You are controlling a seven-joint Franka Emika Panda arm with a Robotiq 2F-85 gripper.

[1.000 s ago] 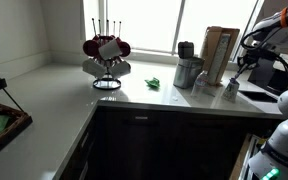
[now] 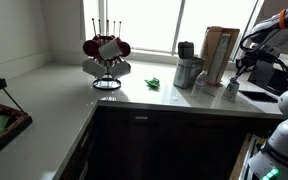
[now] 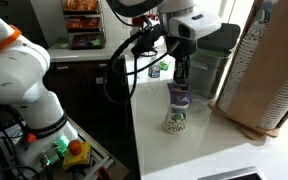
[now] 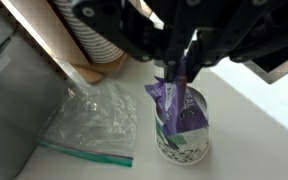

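Observation:
A purple packet (image 4: 182, 108) is pinched between the fingertips of my gripper, which is shut on it. Its lower part lies over the mouth of a white patterned cup (image 4: 188, 148) in the wrist view; how deep it reaches inside is hard to tell. Exterior view 2 has the packet (image 3: 178, 96) hanging just below the gripper, directly above the cup (image 3: 175, 121), which stands upright on the counter. From exterior view 1 the cup (image 2: 230, 91) appears small at the counter's right end, with the gripper (image 2: 239, 72) over it.
A clear zip bag (image 4: 92, 118) lies beside the cup, close to a grey bin (image 4: 9, 105). A tall stack of paper cups in a brown holder (image 3: 261, 70) stands nearby. A mug rack (image 2: 107, 60) and a green cloth (image 2: 152, 82) sit farther along the counter.

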